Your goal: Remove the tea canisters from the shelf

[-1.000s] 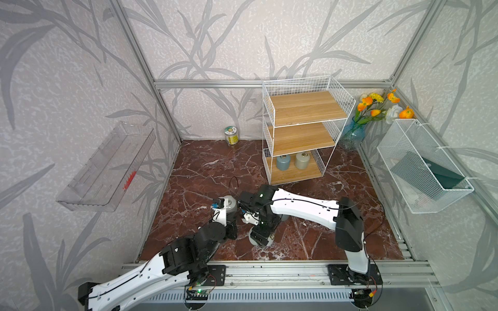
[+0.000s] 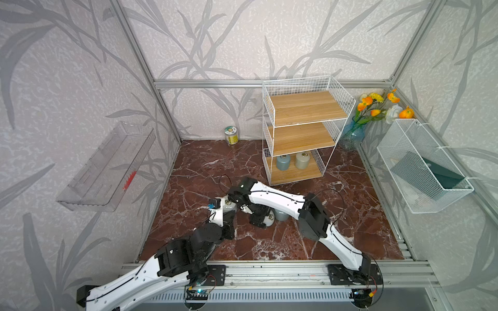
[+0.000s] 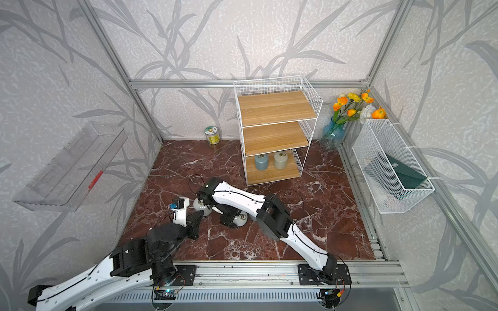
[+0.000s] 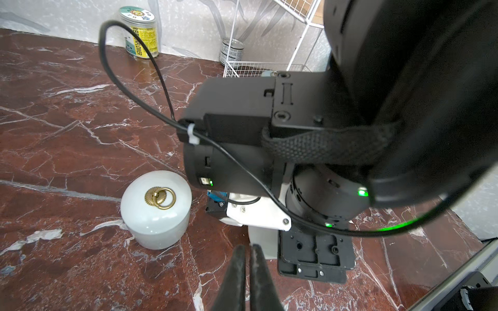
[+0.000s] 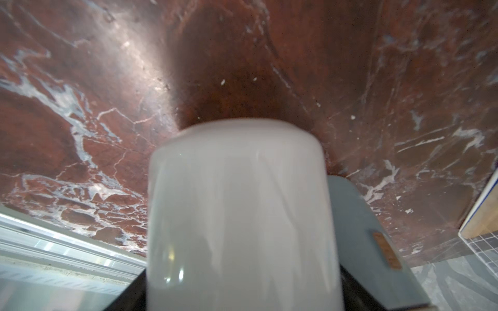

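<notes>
A blue canister and a beige canister stand on the bottom tier of the wire shelf. A white lidded canister stands on the marble table, beside my left gripper, which is shut with nothing visible between its fingers. My right gripper is shut on a white canister, low over the table; a grey-blue canister is just beside it. In the top views the right arm partly hides these front canisters.
A tin stands at the back wall. A flower vase is right of the shelf; a mesh basket hangs on the right wall, a clear bin on the left. The table's back left is clear.
The right arm has swung left and toward the back, its wrist and the canister under it moving away from the front edge. The left arm has moved slightly.
</notes>
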